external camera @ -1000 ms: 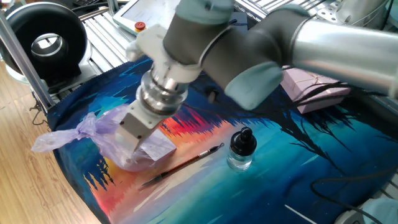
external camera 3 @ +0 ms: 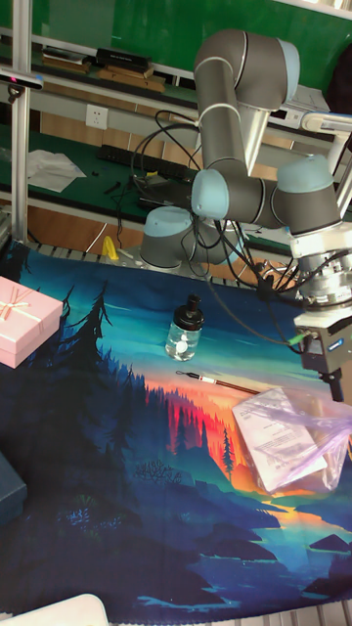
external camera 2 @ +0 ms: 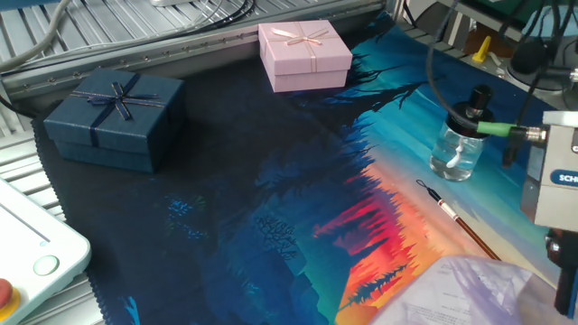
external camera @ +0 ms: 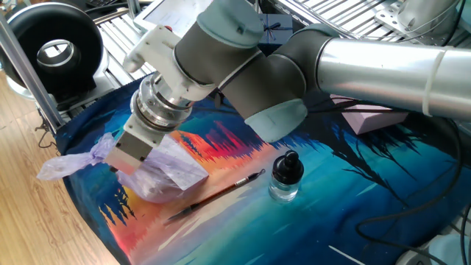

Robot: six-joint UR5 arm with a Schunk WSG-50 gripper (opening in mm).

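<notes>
A translucent lilac plastic bag (external camera: 158, 177) with a white box inside lies on the printed cloth, its knotted end pointing left in exterior view 1. My gripper (external camera: 115, 170) hangs over the bag near the knot, and its body hides part of the plastic. In exterior view 3, dark fingers (external camera 3: 335, 385) reach down at the right edge, above the bag (external camera 3: 291, 438). Whether they touch the plastic, and how far apart they stand, I cannot make out. Only a piece of the gripper shows at the right border of exterior view 2, with the bag (external camera 2: 456, 293) below.
A brush (external camera: 215, 196) lies beside the bag, and a clear dropper bottle (external camera: 285, 177) with a black cap stands past its tip. A pink gift box (external camera 2: 305, 56) and a dark blue one (external camera 2: 117, 119) rest farther off. Dark cloth between them is bare.
The gripper has shifted left in exterior view 1, from over the bag's middle towards its knot. Bag, brush and bottle look unmoved.
</notes>
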